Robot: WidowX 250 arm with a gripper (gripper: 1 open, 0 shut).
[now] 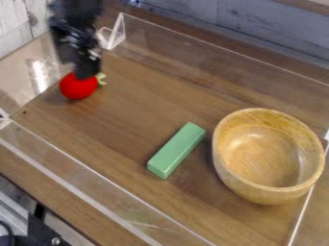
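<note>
My dark gripper (71, 48) is blurred at the upper left, just above a red tomato-like object (77, 87) with a small green top; its fingers look spread, apart from one another. A green block (176, 150) lies near the centre of the wooden surface, and a wooden bowl (266, 156) stands at the right.
A clear wire-like or plastic piece (113, 31) sits at the back left, partly behind the gripper. The middle and back right of the surface (206, 72) are otherwise bare. Raised edges run along the left and back.
</note>
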